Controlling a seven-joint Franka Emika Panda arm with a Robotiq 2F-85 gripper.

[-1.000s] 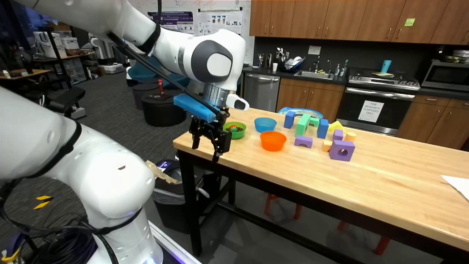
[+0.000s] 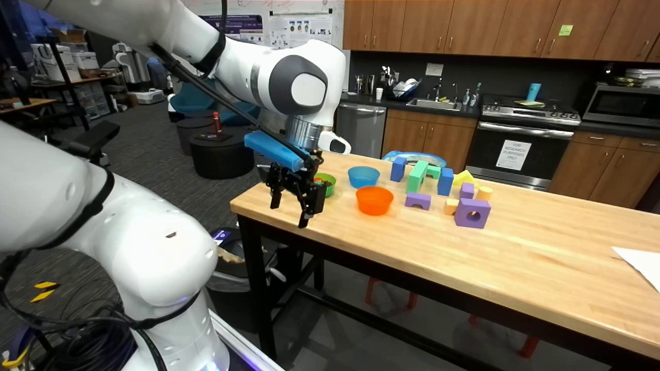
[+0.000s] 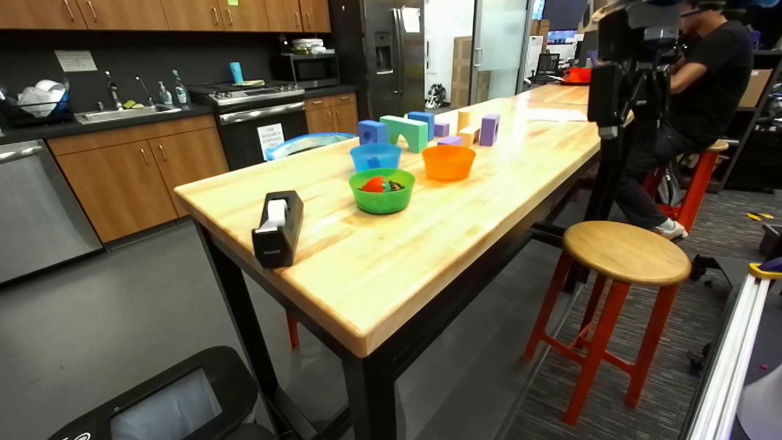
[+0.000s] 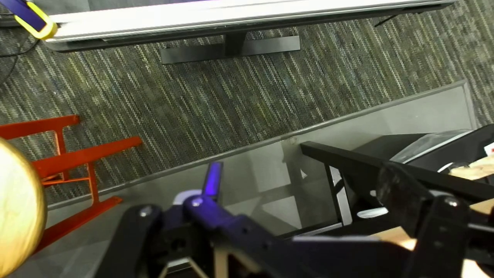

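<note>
In exterior view 1, my black gripper (image 2: 289, 213) hangs pointing down by the table's near left edge, its two fingers apart. The wrist view shows the gripper open, with floor and table frame visible between its fingers. On the wooden table stand a green bowl (image 3: 382, 201), a blue bowl (image 3: 375, 157) and an orange bowl (image 3: 448, 162). The green bowl holds a red item (image 3: 374, 184) and other small pieces. My gripper partly hides this bowl in exterior view 1. Beyond the bowls are several blocks, including a purple one (image 2: 461, 217) with a hole.
A black tape dispenser (image 3: 277, 238) lies near the table's end. White paper (image 2: 646, 265) rests farther along, with bare tabletop (image 2: 544, 229) before it. A wooden stool (image 3: 627, 252) stands beside the table; a person (image 3: 704, 95) sits beyond. A bin (image 2: 238, 284) is on the floor just beyond the table's end.
The table, bowls and kitchen have shifted left in exterior view 1 while my arm keeps its place in the picture. More of the green bowl is now hidden behind the gripper.
</note>
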